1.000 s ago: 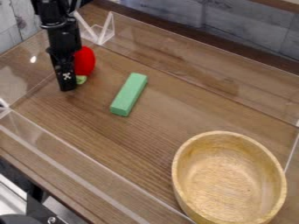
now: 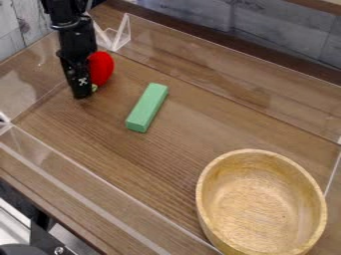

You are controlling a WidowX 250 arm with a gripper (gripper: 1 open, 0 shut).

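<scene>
My gripper (image 2: 78, 78), a black arm reaching in from the upper left, is low over the wooden table (image 2: 186, 159) beside a red object (image 2: 100, 66) with a small pale green part under it. The red object is partly behind the gripper, and I cannot tell whether the fingers hold it. A green block (image 2: 147, 108) lies to the right, apart from the gripper.
A large tan bowl (image 2: 260, 209) takes up the lower right. The middle and upper right of the table are clear. A grey wall borders the back right, and clear plastic pieces stand near the left edge.
The gripper has shifted slightly over the last second, staying beside the red object. The green block and bowl are unmoved.
</scene>
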